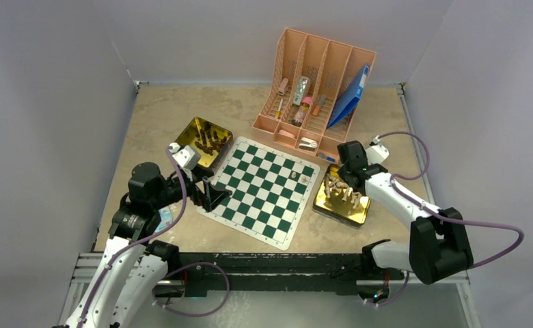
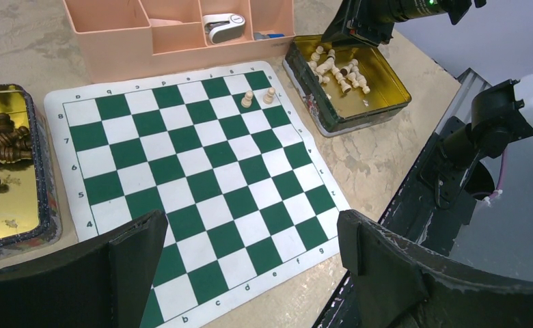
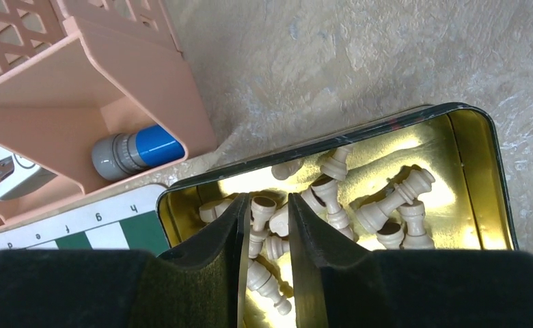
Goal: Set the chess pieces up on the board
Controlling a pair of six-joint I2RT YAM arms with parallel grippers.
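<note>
A green-and-white chessboard [image 1: 260,193] lies mid-table. Two light pieces stand upright near its far right corner: one pale piece [image 2: 268,96] in the edge square just in front of the corner square, another pale piece [image 2: 247,99] beside it. Several light pieces [image 3: 332,198] lie jumbled in the right gold tin [image 2: 358,123]. Over that tin is my right gripper, its fingers part open; pieces show between and beyond the fingertips, none clearly held. Dark pieces [image 2: 4,150] fill part of the left tin [image 2: 42,184]. My left gripper stands open above the board's left side, empty.
A pink organizer [image 1: 311,96] stands behind the board, holding small items and a blue folder [image 1: 349,97]. Its front corner [image 3: 199,130] comes close to the right tin. Most of the board is clear.
</note>
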